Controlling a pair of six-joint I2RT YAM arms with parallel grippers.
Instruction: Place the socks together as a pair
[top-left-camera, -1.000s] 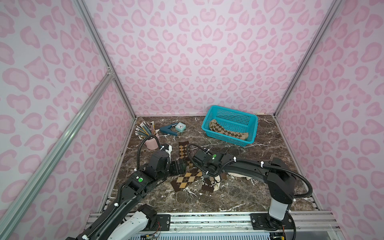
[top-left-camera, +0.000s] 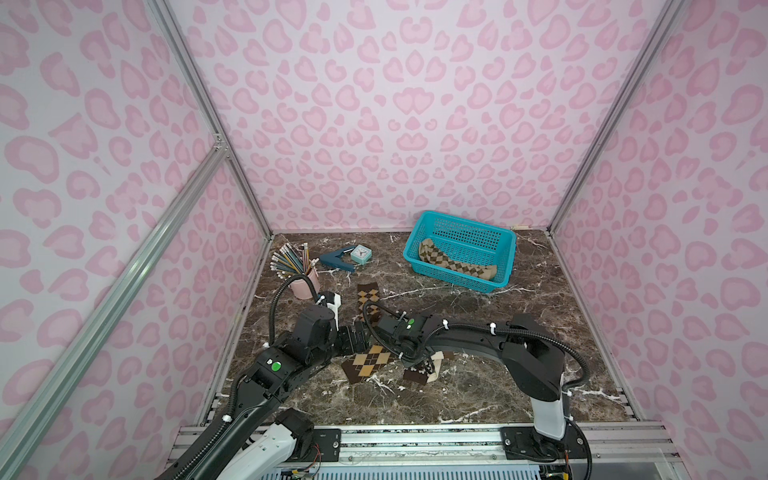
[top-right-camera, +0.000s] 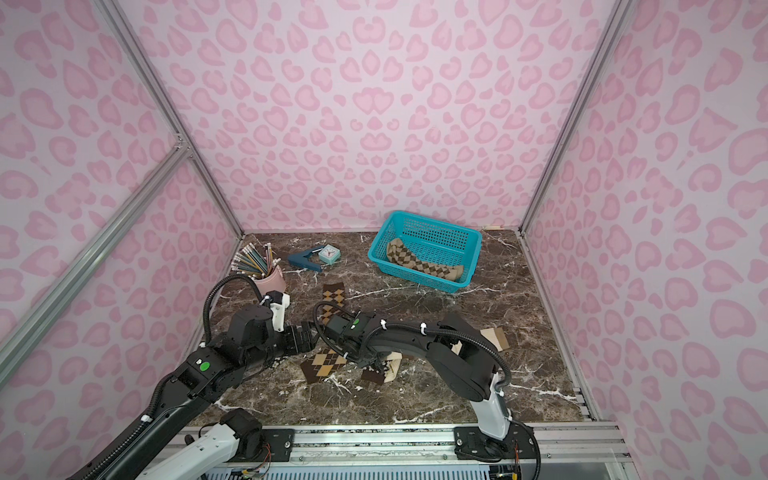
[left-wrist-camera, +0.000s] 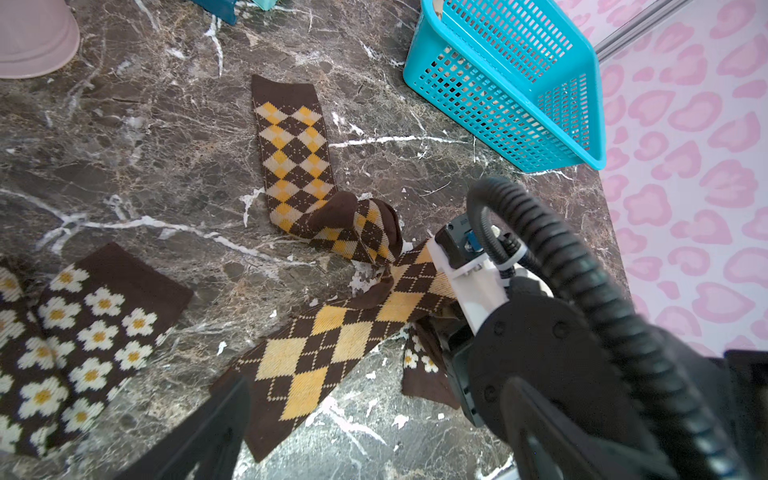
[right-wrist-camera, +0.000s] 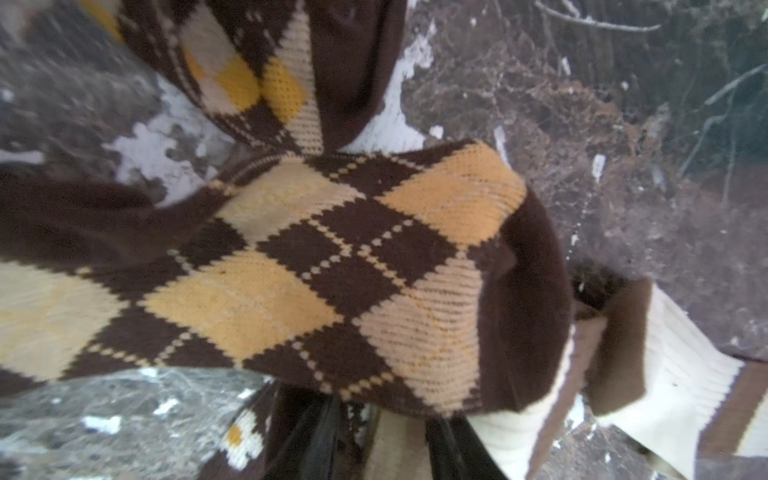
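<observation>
An argyle sock (left-wrist-camera: 312, 376) lies across the front middle, touching or nearly touching a second argyle sock (left-wrist-camera: 292, 168) that runs toward the back. A daisy sock (left-wrist-camera: 112, 320) lies at left in the left wrist view. Another daisy piece (left-wrist-camera: 424, 376) and striped socks (right-wrist-camera: 672, 360) lie partly under the right arm. A checked sock (top-left-camera: 452, 264) rests in the basket. My left gripper hovers open above the front argyle sock. My right gripper is down at that sock's near edge, open, its fingertips partly hidden by the fabric.
The blue basket (top-left-camera: 500, 276) stands back right. A pencil cup (top-right-camera: 272, 281), a blue tool (top-right-camera: 304, 260) and a small clock (top-right-camera: 329, 253) are at back left. Right of the socks near the basket, some marble table (top-left-camera: 544, 296) is bare.
My right arm has shifted left and slightly toward the front over the socks. The left arm has moved slightly left. The basket and its sock are unchanged.
</observation>
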